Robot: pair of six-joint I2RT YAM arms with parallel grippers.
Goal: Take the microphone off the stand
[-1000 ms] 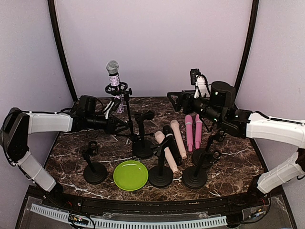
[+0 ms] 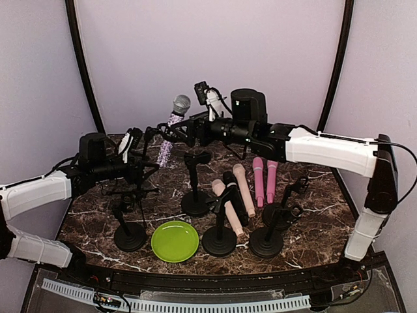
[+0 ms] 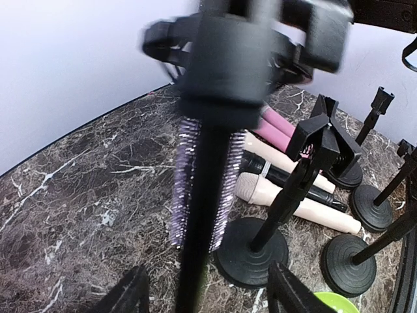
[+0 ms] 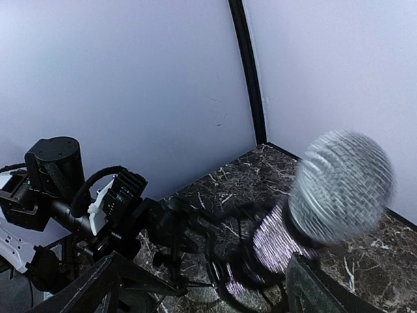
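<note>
The glittery microphone [image 2: 167, 140] with silver head [image 4: 339, 182] tilts in the holder atop a black stand, blurred in both wrist views. My right gripper [image 2: 186, 130] is at the microphone, just below its head; in the right wrist view the head is above the right-hand finger, and whether they grip it is unclear. My left gripper [image 2: 144, 171] is open around or beside the stand's pole [image 3: 205, 189], which runs up through the left wrist view.
Several other stands [image 2: 218, 241] stand around the front and middle. A green plate [image 2: 174, 241] lies at the front. Pink [image 2: 258, 182], beige [image 2: 243, 189] and black microphones lie right of centre.
My right gripper has moved left to the microphone. The left arm has shifted left, and the microphone now leans with its head to the right.
</note>
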